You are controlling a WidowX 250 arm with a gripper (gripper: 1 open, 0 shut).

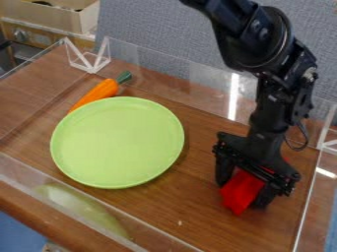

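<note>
The black gripper [253, 177] hangs low over the right part of the wooden table, its fingers around a red object [239, 193] that rests on or just at the table surface; whether the fingers grip it is hard to tell. A green plate [116, 142] lies left of the gripper. An orange carrot [97, 94] with a green top lies behind the plate, and a pale yellowish long object [82, 212] lies near the front left, behind the clear edge.
Clear low walls and white corner brackets [90, 59] border the wooden table [158, 221]. A grey textured wall stands behind, with a box [50, 15] at the back left. Bare wood lies between plate and gripper and at the left.
</note>
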